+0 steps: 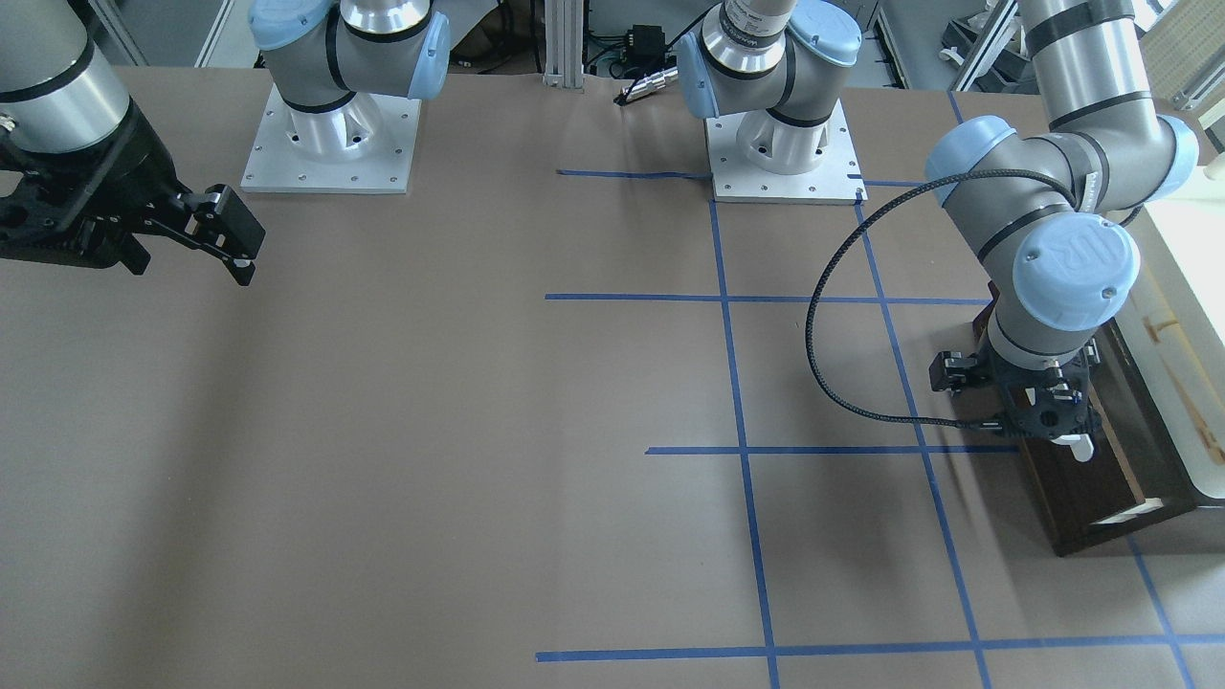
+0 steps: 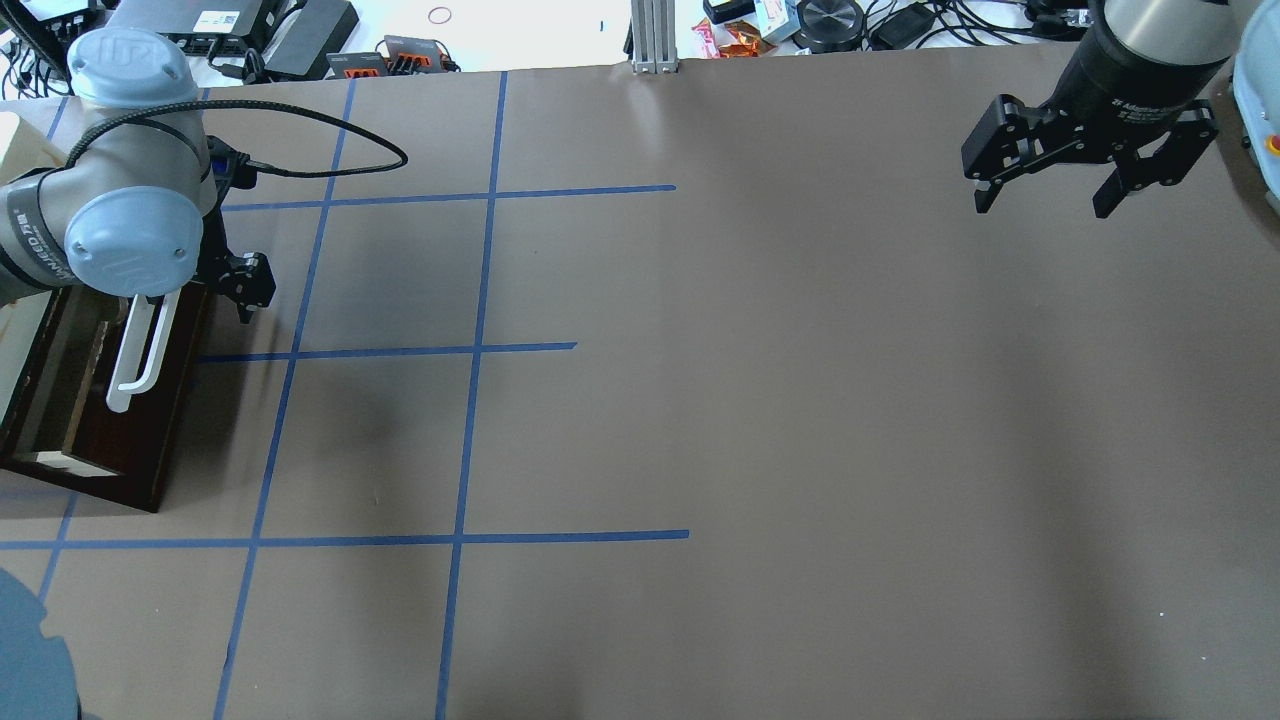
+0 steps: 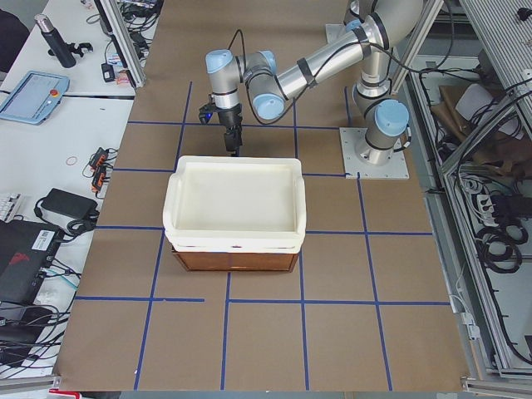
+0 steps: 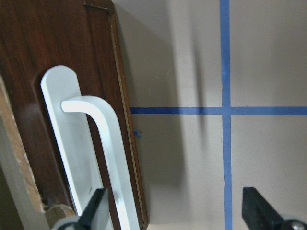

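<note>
A dark wooden drawer box (image 2: 144, 444) with a white handle (image 4: 117, 158) sits under a cream tray (image 3: 234, 208). My gripper hangs over the handle end of the drawer, its two fingers wide apart at the bottom of the wrist view; the left one overlaps the handle in that view, the right one is over floor. Whether it touches the handle I cannot tell. In the front view the gripper's body (image 1: 1022, 390) hides part of the drawer front.
A second black gripper (image 2: 1086, 156) stands at the far side, away from the drawer. The taped floor (image 1: 574, 402) between them is clear. A cluttered white table (image 3: 58, 150) lines one edge.
</note>
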